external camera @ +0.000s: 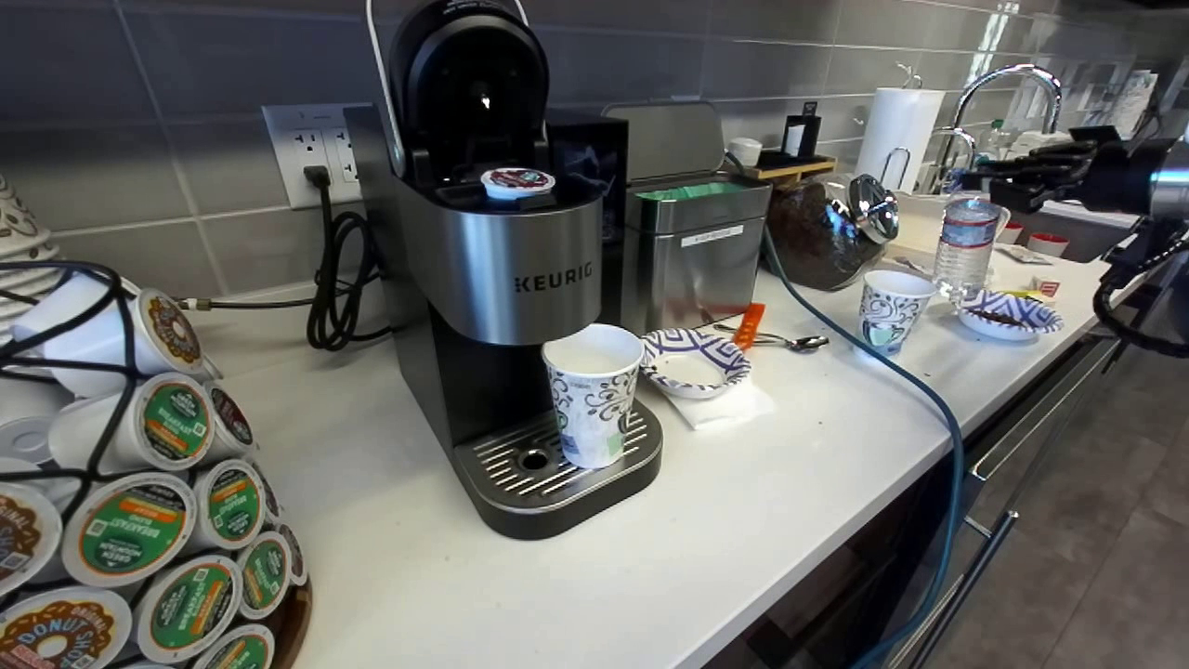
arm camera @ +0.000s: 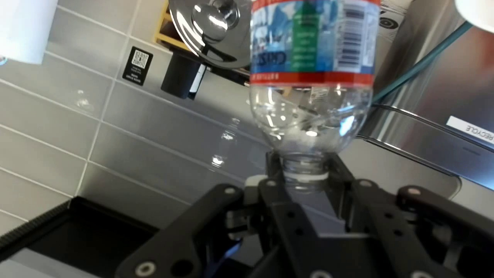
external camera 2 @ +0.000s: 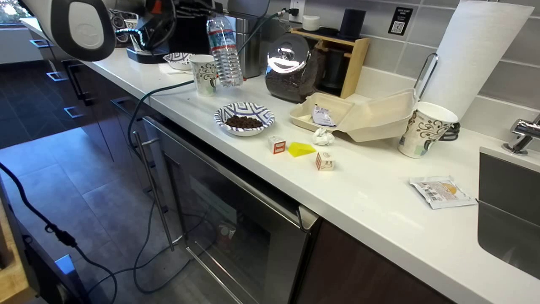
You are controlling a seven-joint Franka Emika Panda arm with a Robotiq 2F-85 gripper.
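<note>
A clear plastic bottle [external camera: 967, 247] with a blue and red label hangs from my gripper, which is shut on its neck in the wrist view. The fingers [arm camera: 340, 178] grip the bottle's neck, on either side. In exterior view 2 the bottle [external camera 2: 225, 53] is slightly tilted, its base above the counter, beside a patterned paper cup [external camera 2: 203, 76]. My gripper [external camera: 986, 184] comes in from the right in exterior view 1, above the counter.
A bowl of dark grounds [external camera 2: 244, 118] sits near the bottle. Behind are a round glass jar [external camera 2: 284, 71] and a metal recycle bin [external camera: 704, 251]. The coffee maker [external camera: 490, 268] stands with its lid raised and a paper cup [external camera: 593, 396] on its tray. A teal cable [external camera: 881, 351] crosses the counter.
</note>
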